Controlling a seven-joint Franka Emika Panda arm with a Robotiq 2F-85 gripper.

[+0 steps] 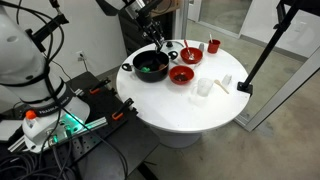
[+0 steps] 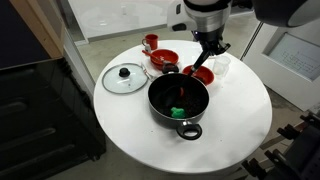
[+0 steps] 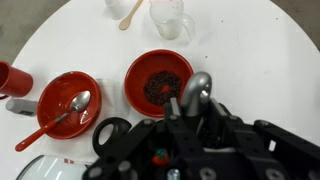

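My gripper is shut on a metal utensil (image 3: pixel 198 88), whose rounded silver end shows in the wrist view; it looks like a spoon or ladle. In exterior view 2 the gripper is above the back right side of a black pot (image 2: pixel 160 113). Inside the pot lie a green piece (image 2: pixel 177 113) and an orange-red piece (image 2: pixel 182 92). A red bowl (image 3: pixel 133 82) of small dark bits stands beside the pot. Another red bowl (image 3: pixel 52 92) holds a spoon (image 3: pixel 80 101). Dark gripper parts hide most of the pot in the wrist view.
A glass lid (image 2: pixel 124 78) lies left of the pot. Farther back stands a red mug (image 2: pixel 150 42). A clear measuring cup (image 3: pixel 172 18) and a wooden spoon (image 3: pixel 130 16) are at the far side. The white table (image 1: pixel 190 115) has bare room at its front.
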